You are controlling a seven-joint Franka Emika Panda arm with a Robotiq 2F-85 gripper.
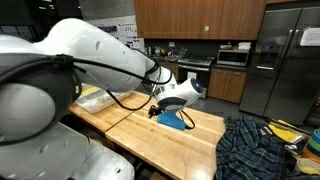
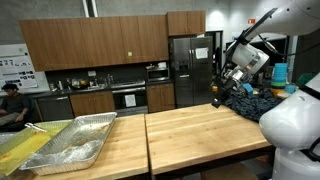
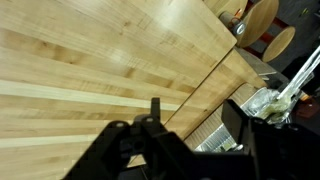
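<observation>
My gripper hangs above the wooden table (image 3: pixel 70 60). In the wrist view its dark fingertips stand apart, with table boards visible between them. The lower gap is too dark to make out, so no held object can be made out. In exterior view 1 a flat blue patch (image 1: pixel 172 119) shows below the white arm; whether it lies on the table or belongs to the arm cannot be told. Exterior view 2 has the gripper (image 2: pixel 217 102) above the table's far right part.
A dark checked cloth (image 1: pixel 250 148) covers the table's right side. At the left in exterior view 2 lies a foil-like tray (image 2: pixel 75 145). Round wooden stool seats (image 3: pixel 262 18) and a clear plastic-covered tray (image 3: pixel 235 125) border the wrist view. Mid-table is bare.
</observation>
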